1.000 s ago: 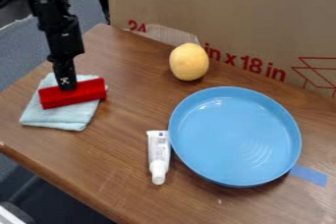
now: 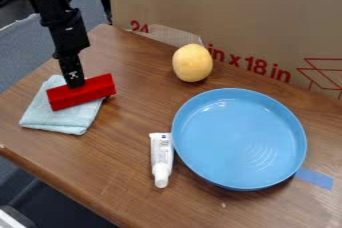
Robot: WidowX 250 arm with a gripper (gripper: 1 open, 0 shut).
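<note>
My black gripper (image 2: 72, 72) reaches down from the top left, its fingertips at the top of a red box (image 2: 83, 94). Whether it is shut on the box cannot be told. The red box lies over the upper part of a folded pale blue cloth (image 2: 56, 117) at the table's left.
A large blue plate (image 2: 241, 140) sits at the right, with a white tube (image 2: 160, 160) left of it. A yellow round fruit (image 2: 193, 63) lies before a cardboard box (image 2: 241, 22) at the back. The table (image 2: 120, 172) is bare in the middle and front left.
The red box and my gripper have shifted slightly to the right, and the box's angle has changed a little. The other objects stay put.
</note>
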